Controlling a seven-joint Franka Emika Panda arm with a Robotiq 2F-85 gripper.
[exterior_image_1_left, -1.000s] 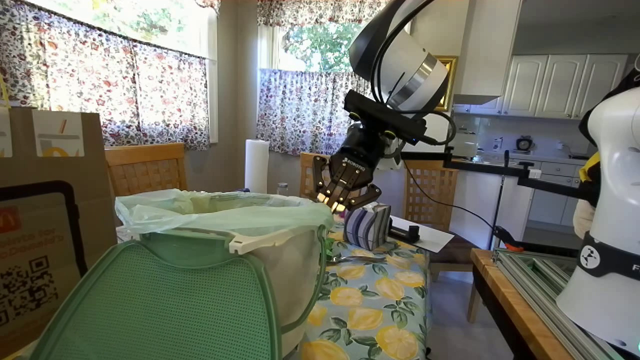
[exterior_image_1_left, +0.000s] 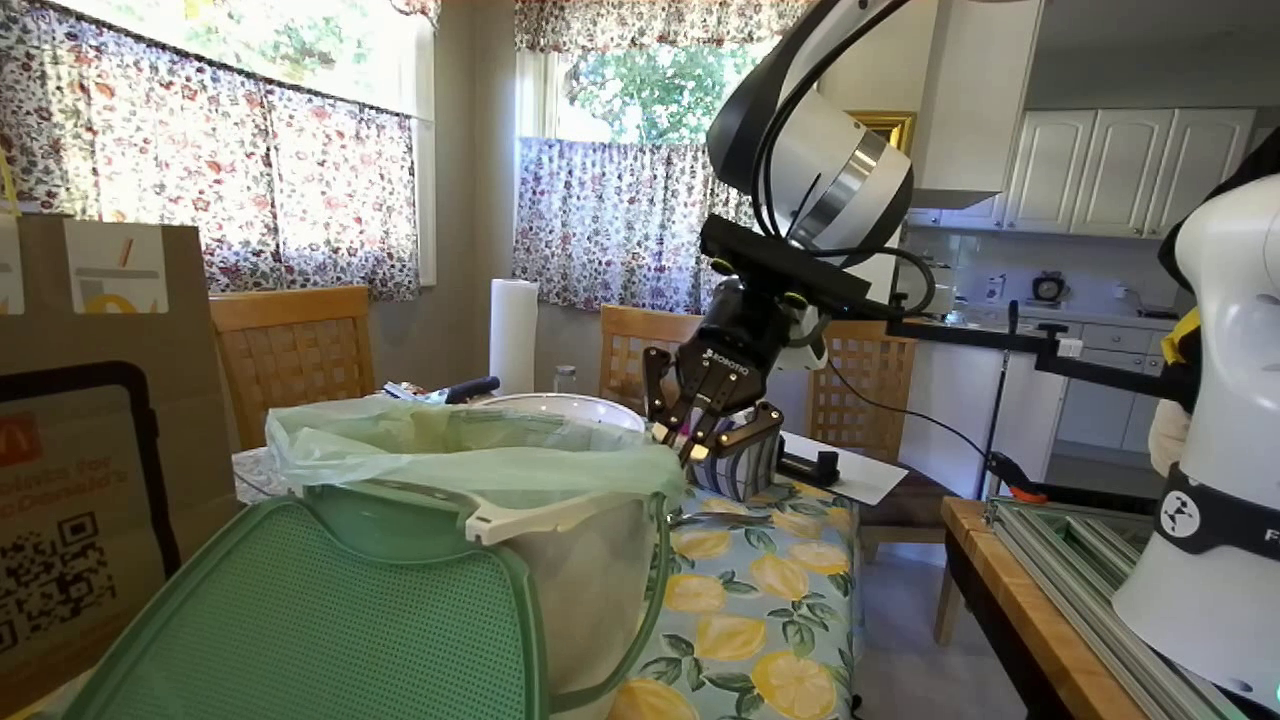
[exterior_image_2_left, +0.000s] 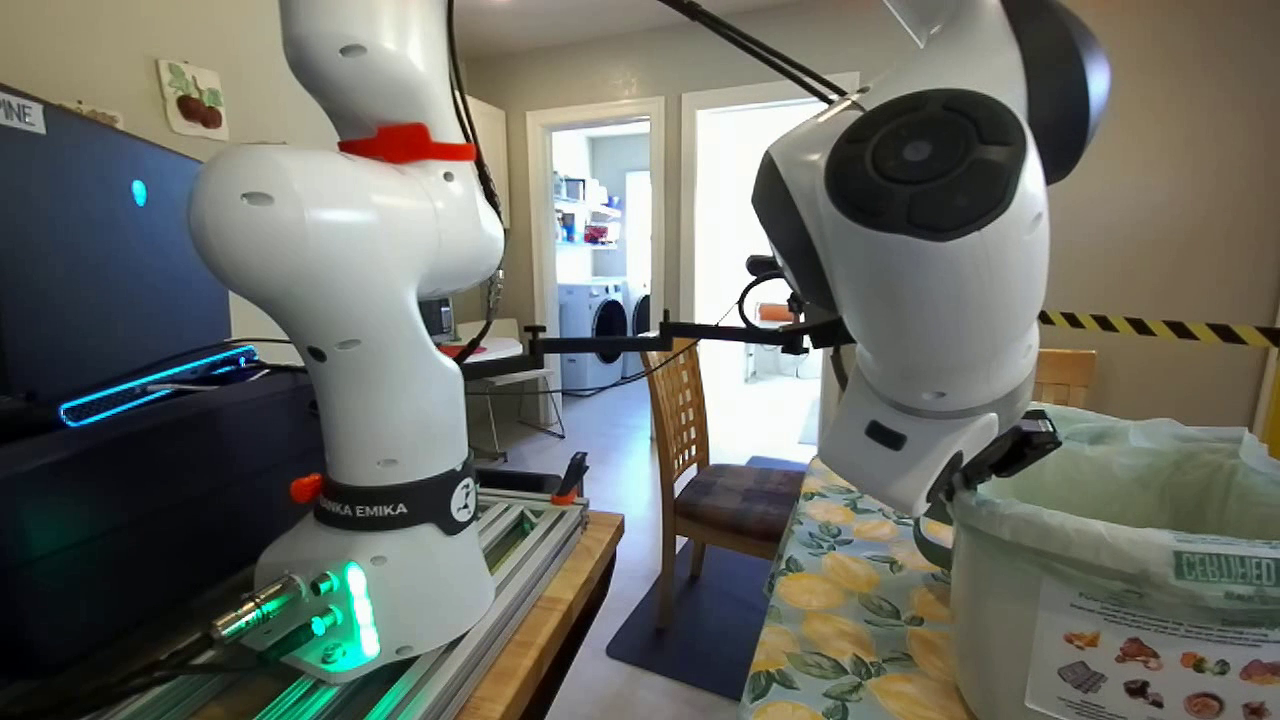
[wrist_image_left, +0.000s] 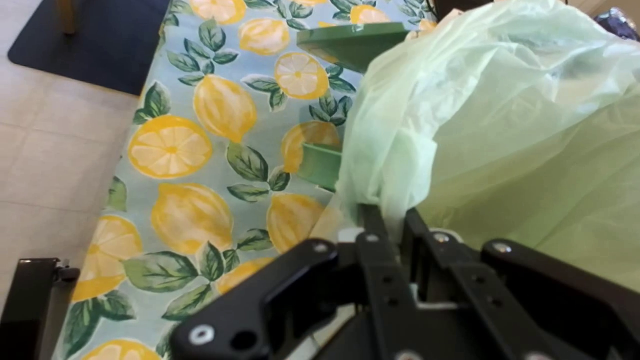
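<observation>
A white bin (exterior_image_1_left: 600, 600) with a pale green bag (exterior_image_1_left: 480, 450) folded over its rim stands on the lemon-print tablecloth (exterior_image_1_left: 744, 600). Its green perforated lid (exterior_image_1_left: 360, 624) hangs open toward the camera in exterior view 1. At the rim on the robot's side, my gripper (exterior_image_1_left: 680, 444) points downward, shut on the edge of the bag. The wrist view shows the bunched bag (wrist_image_left: 393, 162) running down between the fingertips of my gripper. Whether the bin's hard rim is also pinched is hidden. In exterior view 2 the arm covers the fingers; the bag's inside (exterior_image_2_left: 1116, 480) looks empty where visible.
A striped box-like object (exterior_image_1_left: 738, 462) stands just behind the gripper, near a white sheet (exterior_image_1_left: 864, 478). Behind the bin are a white round dish (exterior_image_1_left: 564, 408) and a paper roll (exterior_image_1_left: 513, 336). A brown paper bag (exterior_image_1_left: 96, 480) is at left.
My gripper has moved right and slightly down in exterior view 1. The bin and bag have shifted the same way, the bag's top edge now lower, with the white dish showing behind it.
</observation>
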